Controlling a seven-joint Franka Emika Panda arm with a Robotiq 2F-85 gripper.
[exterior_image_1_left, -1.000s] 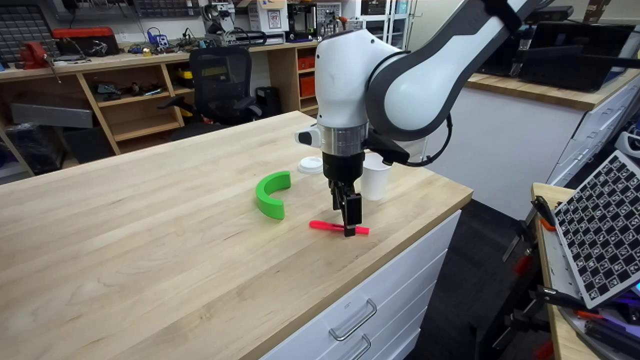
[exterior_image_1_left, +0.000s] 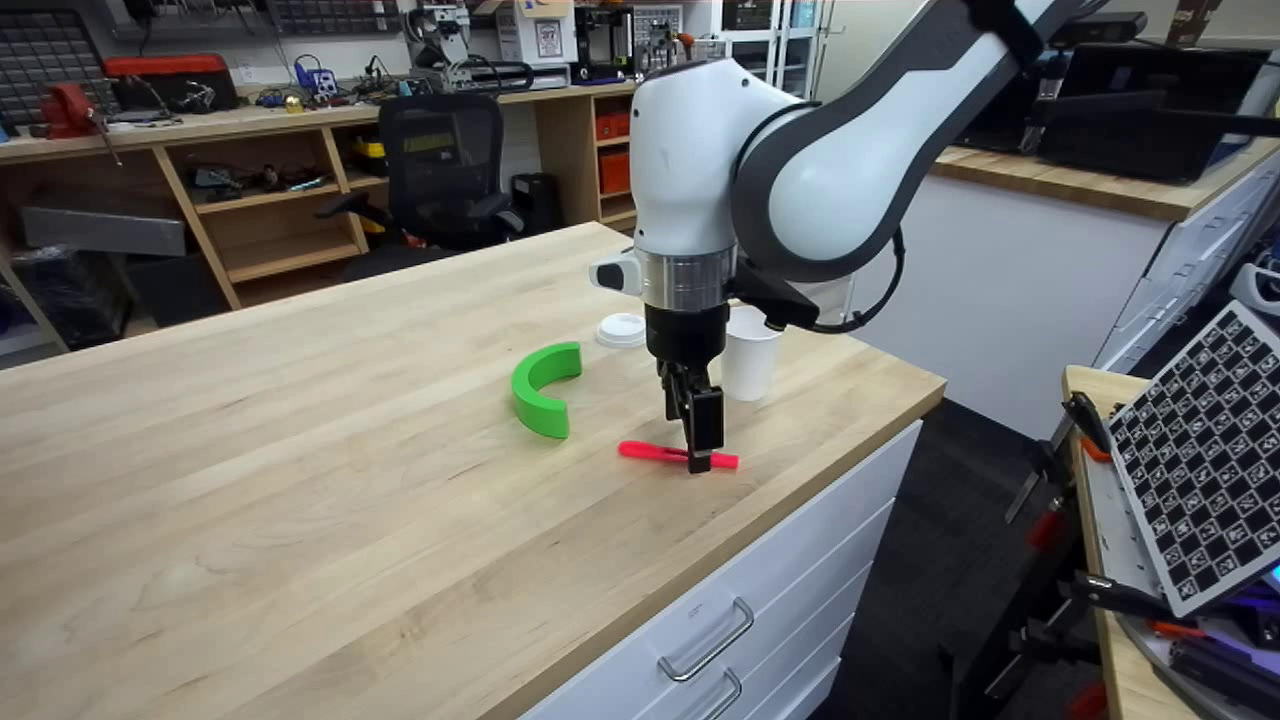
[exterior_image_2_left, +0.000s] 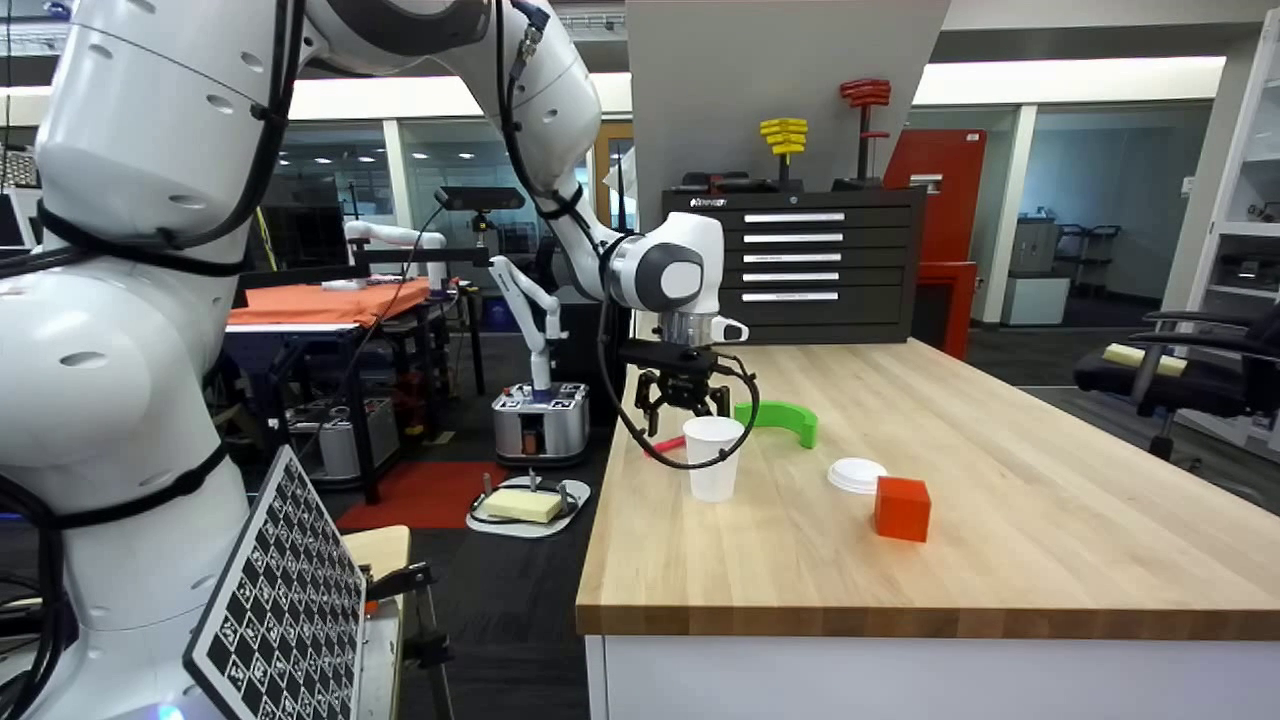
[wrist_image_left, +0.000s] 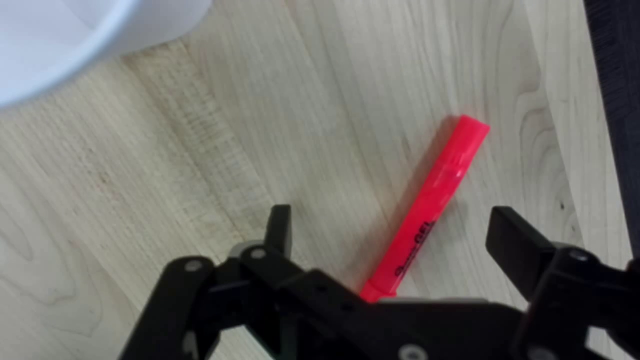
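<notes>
A red gel marker (wrist_image_left: 429, 207) lies flat on the wooden table, slanting between the spread fingers of my gripper in the wrist view. Neither finger touches it there, and its lower end is hidden behind the gripper body. In exterior view 1 my open gripper (exterior_image_1_left: 696, 444) hangs just over the marker (exterior_image_1_left: 654, 451), one finger covering part of it. Beside the gripper stands an upright white cup (exterior_image_1_left: 750, 356), open at the top; its rim also shows at the wrist view's upper left. From exterior view 2, the cup (exterior_image_2_left: 713, 474) partly hides the marker.
A green arc-shaped piece (exterior_image_1_left: 540, 402) and a white lid (exterior_image_1_left: 621, 330) rest on the table (exterior_image_1_left: 300, 480). An orange-red block (exterior_image_2_left: 902, 509) sits near the lid. The table's edge runs close to the marker. Much of the tabletop beyond the green piece is clear.
</notes>
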